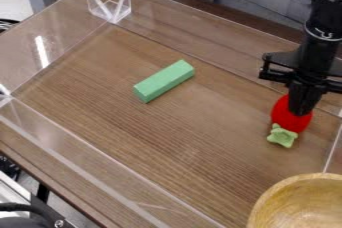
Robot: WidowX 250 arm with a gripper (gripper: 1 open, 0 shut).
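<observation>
My black gripper (pixel 301 82) hangs at the right of the camera view, just above a red round object (pixel 293 112) with a green leafy top (pixel 282 135), like a strawberry, on the wooden table (pixel 160 172). The fingertips are at or over the back of the red object; whether they touch it I cannot tell. Whether the gripper is open or shut is hard to make out, and nothing shows held up off the table.
A green block (pixel 164 80) lies left of centre. A clear wire-like holder (pixel 110 4) stands at the back left. A tan bowl (pixel 298 204) sits at the front right. The middle and left of the table are mostly clear.
</observation>
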